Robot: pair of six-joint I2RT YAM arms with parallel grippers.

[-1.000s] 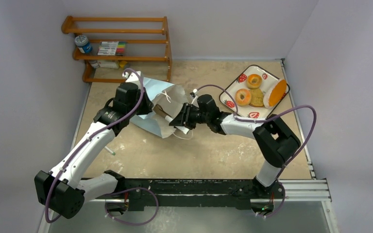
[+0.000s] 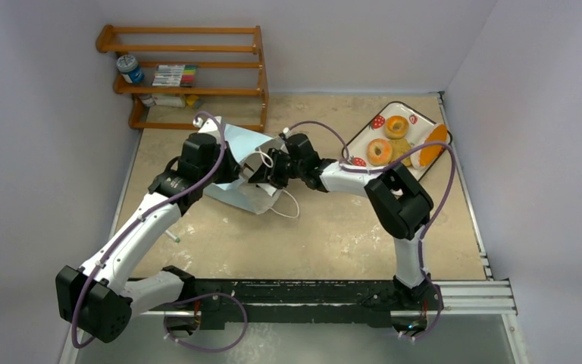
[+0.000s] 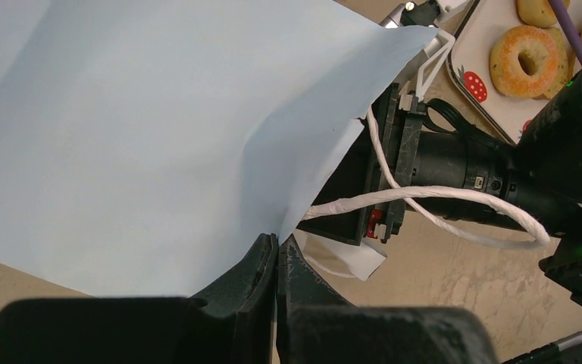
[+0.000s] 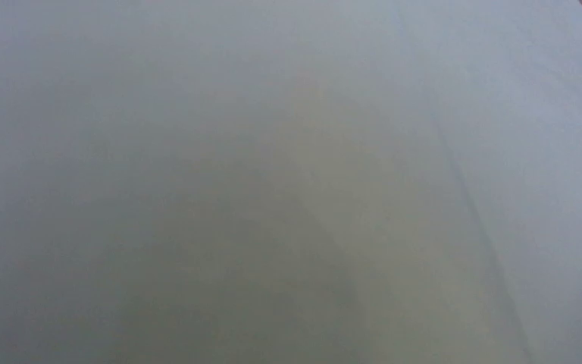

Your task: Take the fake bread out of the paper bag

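The pale blue paper bag [image 2: 231,196] lies on its side on the table, its mouth facing right. My left gripper is shut on the bag's upper mouth edge, which meets the fingertips in the left wrist view. Into the mouth reaches my right gripper [image 2: 261,180]; paper hides its fingertips, and how far its fingers stand apart cannot be made out. Only blurred bag paper [image 4: 288,182] fills the right wrist view. A small brown patch [image 2: 249,167] shows inside the bag, too little to identify. Two bagels [image 2: 380,152] and other bread pieces [image 2: 428,145] lie on the tray.
The white strawberry-patterned tray [image 2: 361,142] stands at the back right. A wooden rack [image 2: 189,92] with jars and markers is at the back left. White rope handles [image 2: 294,214] loop out at the bag's mouth. Bare table lies in front of the bag.
My right gripper has moved left, farther into the bag's mouth, covering most of the brown thing seen there earlier. The left arm holds almost still at the bag's edge.
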